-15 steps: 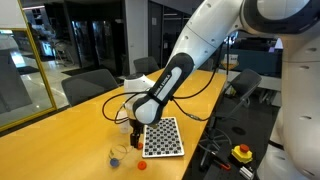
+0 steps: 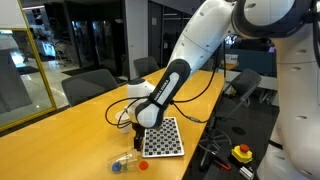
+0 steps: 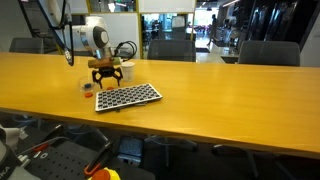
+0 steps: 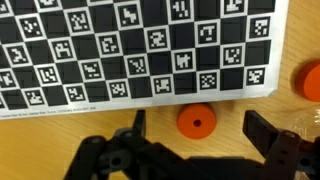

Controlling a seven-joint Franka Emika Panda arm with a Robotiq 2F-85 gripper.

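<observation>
In the wrist view an orange round piece (image 4: pixel 197 121) with a dark centre lies on the table, just beyond the edge of a black-and-white patterned board (image 4: pixel 155 104). My gripper is open, with one finger on either side of that piece and a gap showing on both sides. From the second exterior view, the gripper (image 3: pixel 107 80) points down at the table behind the board (image 3: pixel 128 97). A second red-orange round piece (image 4: pixel 310 80) is partly cut off at the wrist view's right edge.
A clear container (image 3: pixel 86 86) stands beside the gripper on the table. A blue round piece (image 2: pixel 116 168) and a red one (image 2: pixel 143 166) lie near the front edge. A white cup sits farther back. The long table (image 3: pixel 230 95) is otherwise mostly bare.
The gripper has shifted slightly down beside the board. The orange piece at the board's edge, visible in the first exterior view a second ago, is still visible now.
</observation>
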